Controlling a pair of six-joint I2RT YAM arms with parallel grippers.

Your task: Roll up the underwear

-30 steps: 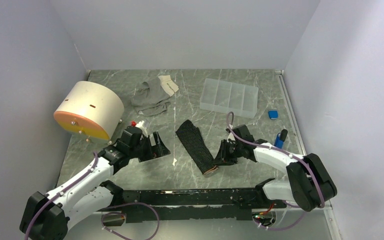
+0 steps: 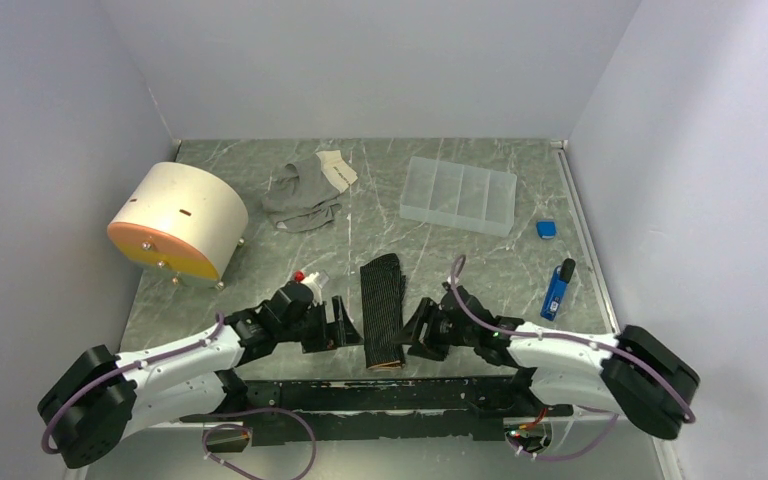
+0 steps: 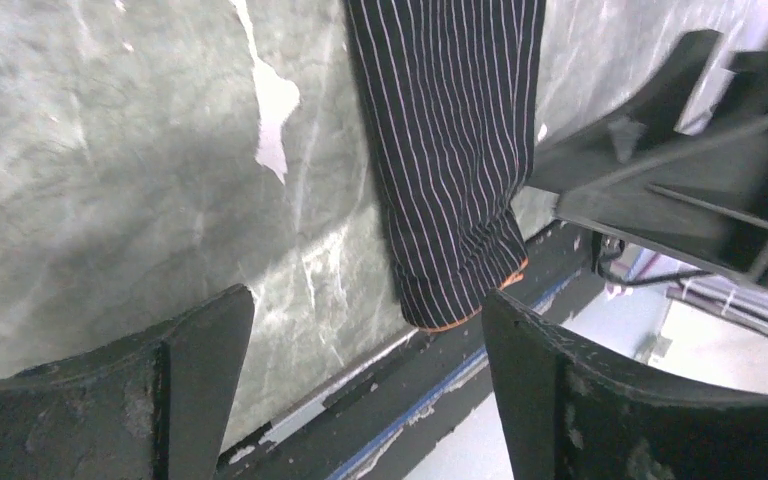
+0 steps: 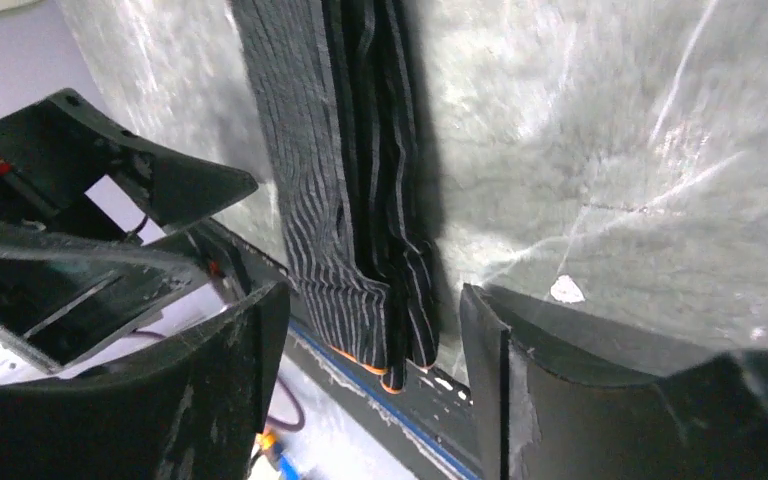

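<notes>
The black striped underwear (image 2: 383, 305) lies folded lengthwise, upright in the top view, between my grippers near the front table edge. Its orange-trimmed lower end (image 3: 450, 290) is bunched. My left gripper stands open just left of it, with nothing held. My right gripper is part open, its fingertips either side of the underwear's lower end, which shows creased between them in the right wrist view.
A grey garment (image 2: 300, 195) and a clear divided box (image 2: 457, 190) lie at the back. A white cylinder (image 2: 175, 210) sits left; a blue marker (image 2: 555, 292) and small blue object (image 2: 546, 229) lie right.
The underwear has swung from diagonal to straight front-to-back. My right gripper has moved left and toward the front; my left gripper has moved right and forward toward the underwear.
</notes>
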